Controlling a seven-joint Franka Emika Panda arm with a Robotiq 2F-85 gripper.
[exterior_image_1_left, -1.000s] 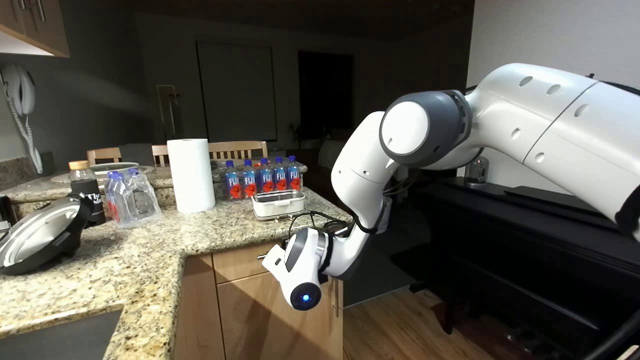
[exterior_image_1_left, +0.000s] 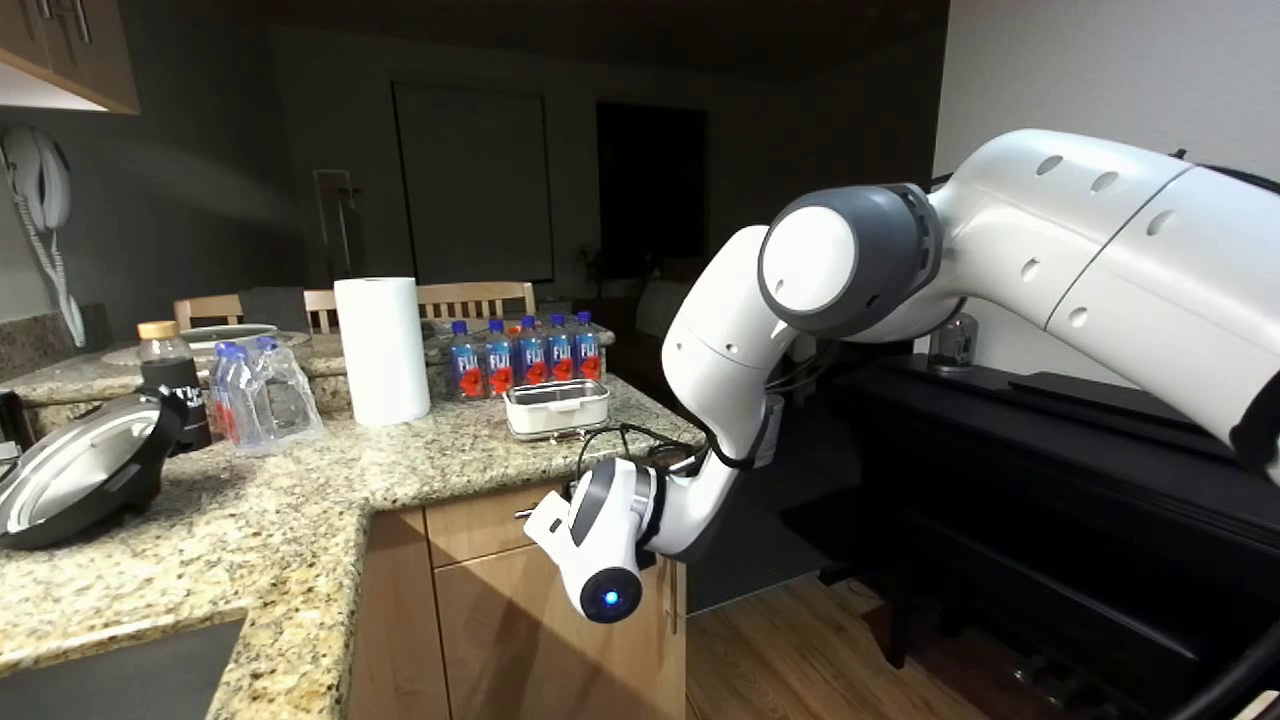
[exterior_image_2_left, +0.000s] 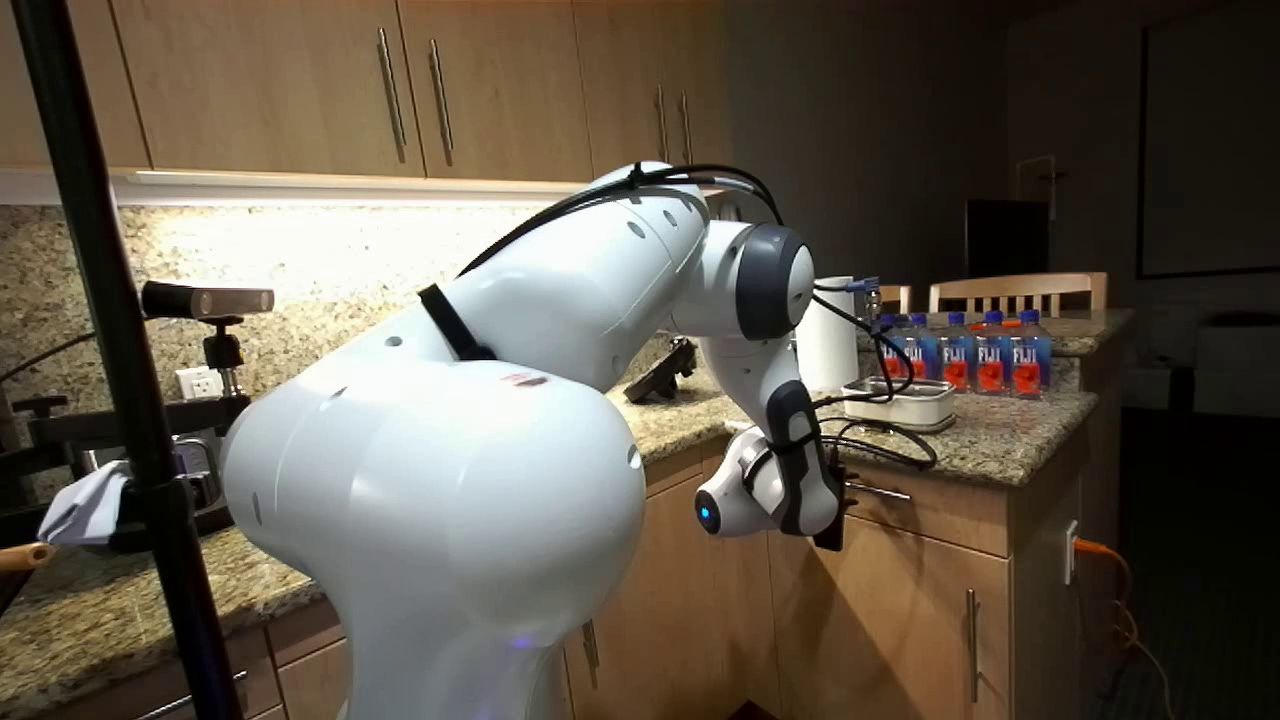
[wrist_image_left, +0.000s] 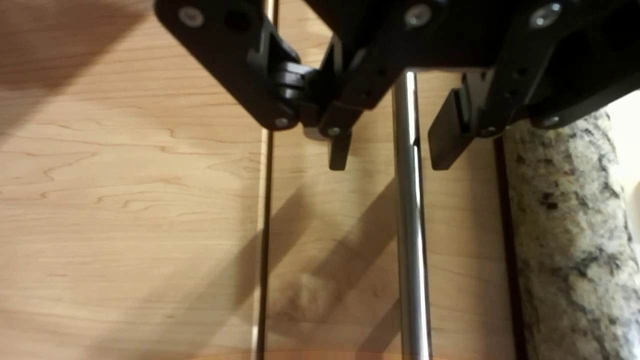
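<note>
In the wrist view a metal bar handle (wrist_image_left: 411, 258) runs along the front of a light wood drawer (wrist_image_left: 336, 240). My gripper is partly open around this bar: one finger (wrist_image_left: 339, 150) lies to its left, the other finger (wrist_image_left: 448, 135) to its right. Clear gaps show on both sides, wider on the left. Exterior view 2 has the handle (exterior_image_2_left: 882, 491) sticking out beside the dark fingers, which are mostly hidden by the wrist. The drawer (exterior_image_2_left: 936, 510) is closed under the counter.
Above the drawer the granite counter (exterior_image_1_left: 480, 462) carries a white dish (exterior_image_1_left: 557, 409), Fiji bottles (exterior_image_1_left: 528, 360) and a paper towel roll (exterior_image_1_left: 384, 354). A cabinet door (exterior_image_1_left: 540, 624) lies below the drawer. Open floor (exterior_image_1_left: 780, 660) extends to the right.
</note>
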